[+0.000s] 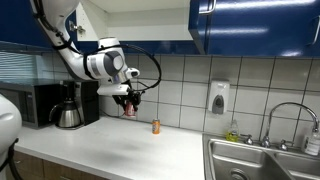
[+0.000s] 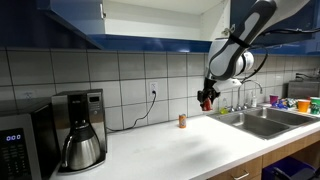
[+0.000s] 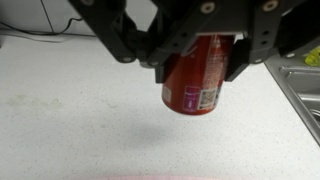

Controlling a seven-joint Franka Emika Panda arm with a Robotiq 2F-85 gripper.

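Observation:
A red can [image 3: 199,78] with a printed label and barcode is held upright between the black fingers of my gripper in the wrist view. The fingers are shut on its sides, and its top is hidden. From exterior view 1 the can [image 1: 130,107] shows small and red under the gripper [image 1: 129,97], above the white counter [image 1: 125,145]. In exterior view 2 the can [image 2: 207,103] hangs below the gripper [image 2: 207,94], clear of the counter surface.
An orange can [image 1: 156,127] stands near the back wall. The coffee maker [image 1: 68,106] and microwave [image 2: 28,130] are at the left end of the counter. A sink [image 1: 245,162] and soap bottle [image 1: 233,132] lie to the right. The counter's middle is bare.

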